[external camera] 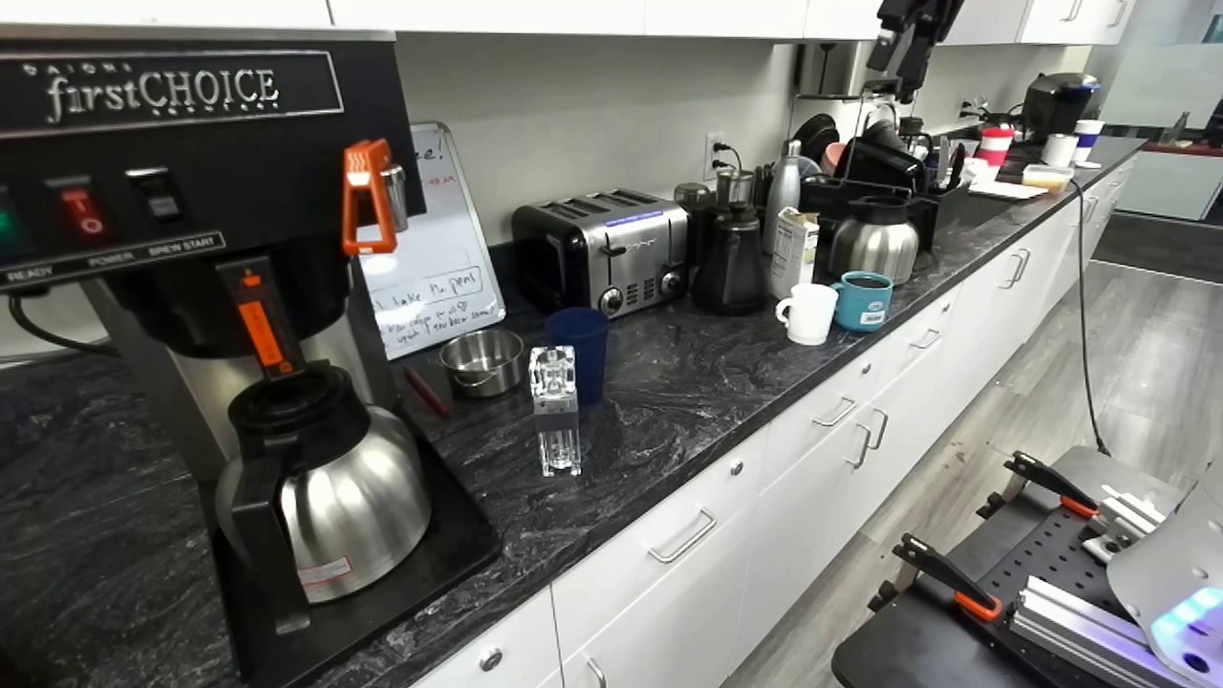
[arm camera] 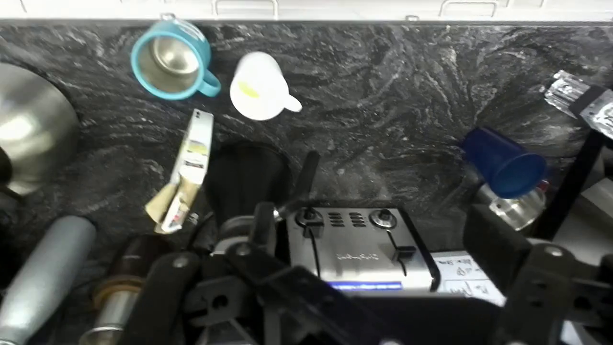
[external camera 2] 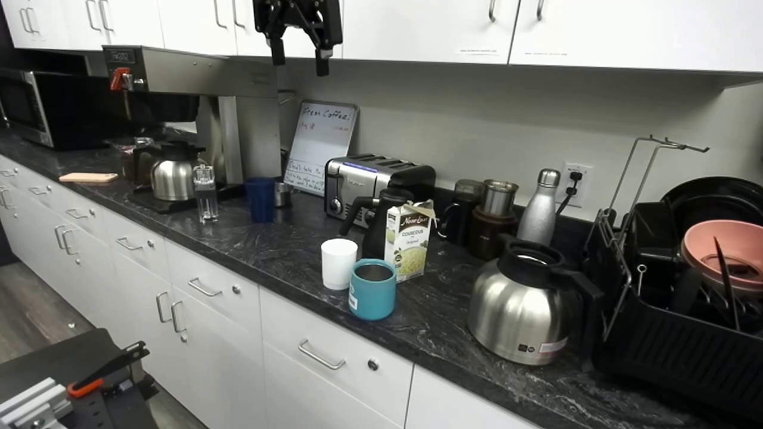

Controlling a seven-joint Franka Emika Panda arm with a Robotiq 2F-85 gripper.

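High above the counter, level with the upper cabinets, my gripper (external camera 2: 300,63) hangs open with nothing between its fingers. Looking down in the wrist view, the silver toaster (arm camera: 360,247) shows between the spread fingers, well below them. A teal mug (external camera 2: 372,289) and a white mug (external camera 2: 338,264) stand side by side near the counter's front edge. Behind them is an upright couscous carton (external camera 2: 408,243). A dark blue cup (external camera: 579,355) stands in front of the toaster in exterior view 1, beside a clear block-shaped dispenser (external camera: 556,411) and a small steel bowl (external camera: 482,365).
The coffee maker (external camera: 189,172) with its steel carafe (external camera: 355,505) fills the left end. A black kettle (external camera: 731,266), a second carafe (external camera 2: 520,312) and a full dish rack (external camera 2: 686,350) crowd the other side. Bare counter (arm camera: 373,109) lies between the mugs and the blue cup.
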